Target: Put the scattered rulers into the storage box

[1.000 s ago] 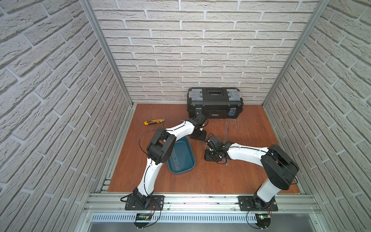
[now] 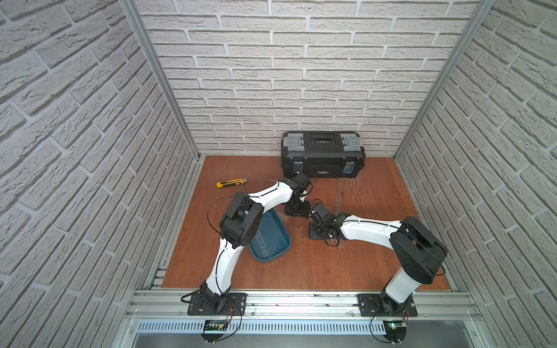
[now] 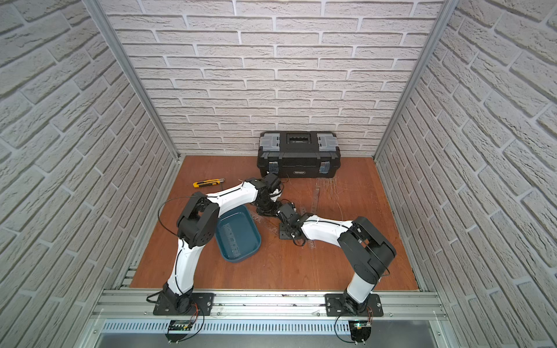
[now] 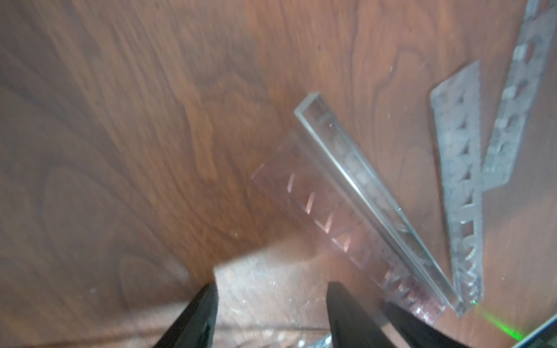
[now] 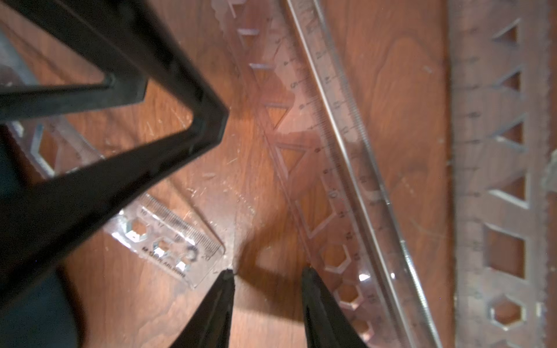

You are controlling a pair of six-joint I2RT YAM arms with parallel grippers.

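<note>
My left gripper is low over the table, right of the blue storage box (image 2: pixel 279 236). Its black fingers (image 5: pixel 165 156) cross a clear ruler (image 5: pixel 174 237) in the right wrist view; it appears shut on that ruler, though the grip itself is mostly hidden. My right gripper stands part open close by, nothing visible between its fingertips. Beneath and beside it lies a clear ridged ruler (image 5: pixel 325 174), with another cut-out ruler (image 5: pixel 487 133) farther right. Two flat rulers, a nearer one (image 4: pixel 461 174) and a farther one (image 4: pixel 516 110), show in the left wrist view. One ruler (image 3: pixel 232 240) lies in the box.
A black toolbox (image 2: pixel 323 156) stands at the back, and a yellow cutter (image 2: pixel 231 182) lies back left. Both arms are close together at mid-table. The front right of the table is clear.
My left gripper has come slightly toward the front, and the ruler beneath it now shows between the box and my right gripper. The box has shifted slightly left and forward.
</note>
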